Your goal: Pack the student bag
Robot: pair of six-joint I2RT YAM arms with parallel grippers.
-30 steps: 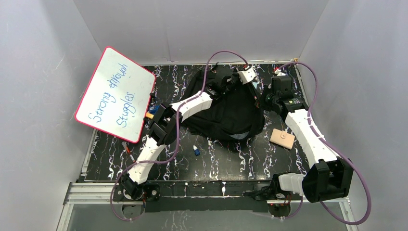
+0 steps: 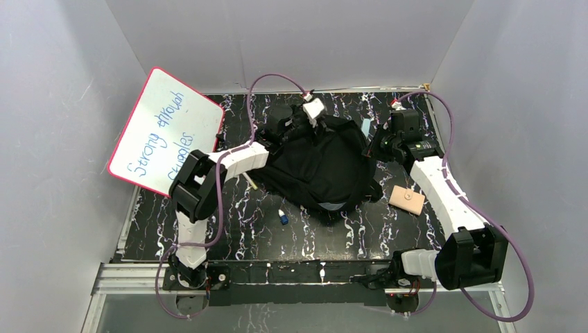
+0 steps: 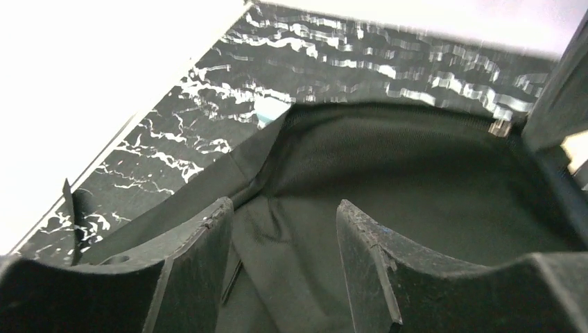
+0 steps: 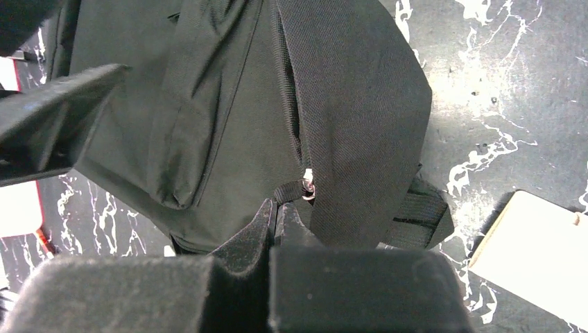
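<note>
The black bag (image 2: 319, 166) lies in the middle of the table, its top edge and zipper facing right. At that edge, my right gripper is shut on the zipper pull (image 4: 290, 192), a short black tab hanging from the metal slider (image 4: 308, 182). Over the bag's upper part is my left gripper, its fingers apart, with bag cloth and some of the table visible beyond them. From above, much of the left gripper's tips is hard to make out against the black fabric.
A whiteboard (image 2: 159, 135) with writing leans at the left. The tan notebook (image 2: 407, 200) lies right of the bag, a small blue-and-white bottle (image 2: 283, 217) in front of it. Behind the bag's right edge lies a pale blue item (image 2: 365, 127). The front of the table is mostly clear.
My left arm has moved left across the bag, away from the right gripper. The bag's cloth has shifted slightly. My right arm stays almost still at the bag's edge.
</note>
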